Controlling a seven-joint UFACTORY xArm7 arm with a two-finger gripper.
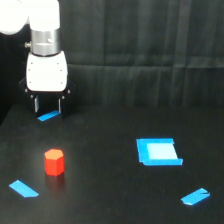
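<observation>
My gripper (48, 98) hangs at the upper left above the dark table, its white body pointing down with two dark fingers apart and nothing seen between them. A red block (54, 162) stands on the table below it, slightly to the right and nearer the camera. A white square (160, 151) bordered by blue tape lies at the middle right.
Strips of blue tape lie at the front left (24, 188), front right (195, 196) and back left (48, 115). The table (115, 190) is otherwise clear, with a dark curtain (140, 60) behind.
</observation>
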